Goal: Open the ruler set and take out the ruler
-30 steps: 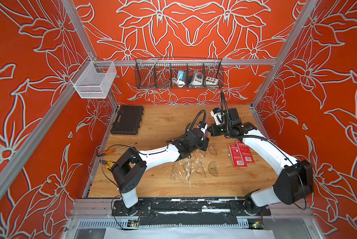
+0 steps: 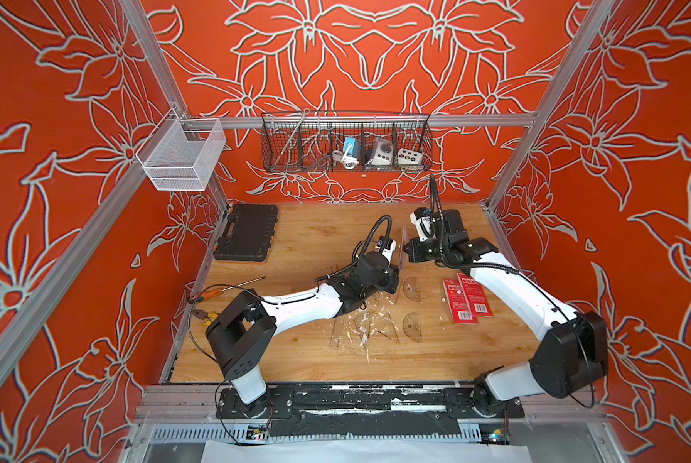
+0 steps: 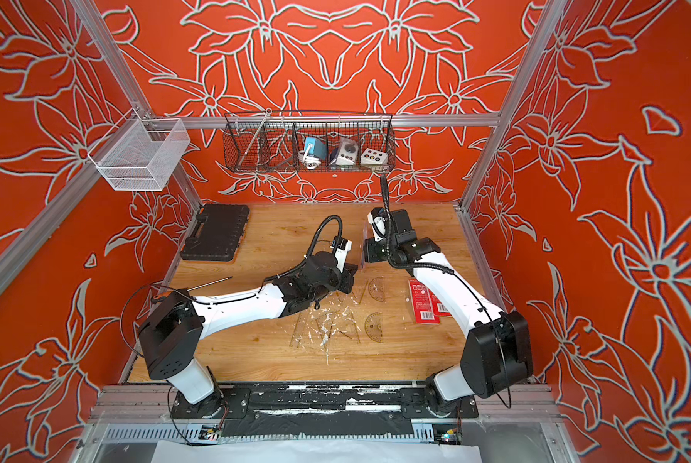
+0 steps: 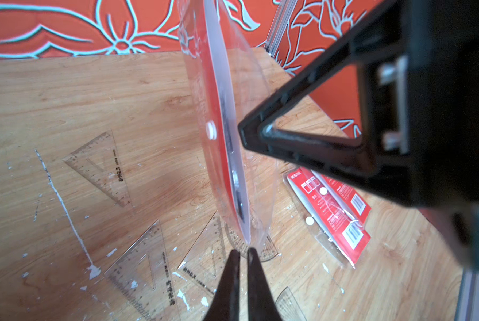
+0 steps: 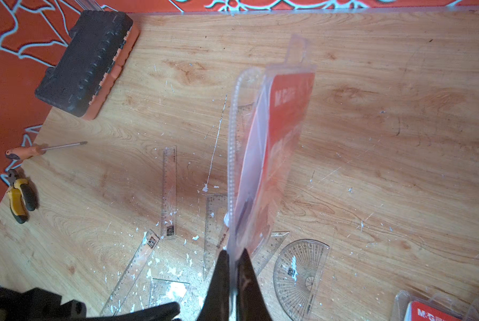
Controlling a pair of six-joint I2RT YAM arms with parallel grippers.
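A clear ruler-set sleeve with a red card (image 5: pixel 287 112) stands upright in the right wrist view. My right gripper is shut on its thin clear edge, the plastic running down between the fingers. In the left wrist view the sleeve (image 4: pixel 213 107) hangs edge-on, its lower end just beyond my left gripper. That left gripper is shut, and nothing shows between its fingers. Loose clear pieces lie on the table: a straight ruler (image 5: pixel 169 192), a protractor (image 5: pixel 301 278) and several set squares, one being a triangle (image 4: pixel 143 267).
Red packs (image 2: pixel 459 301) lie right of the loose pieces. A black case (image 2: pixel 245 231) sits at the back left, with a screwdriver (image 5: pixel 28 152) and yellow pliers (image 5: pixel 19 198) along the left side. White scraps litter the front middle. The back of the table is mostly clear.
My left gripper has drawn a little to the left, widening the gap to the right gripper, so more of the sleeve shows between them. The right arm has hardly moved.
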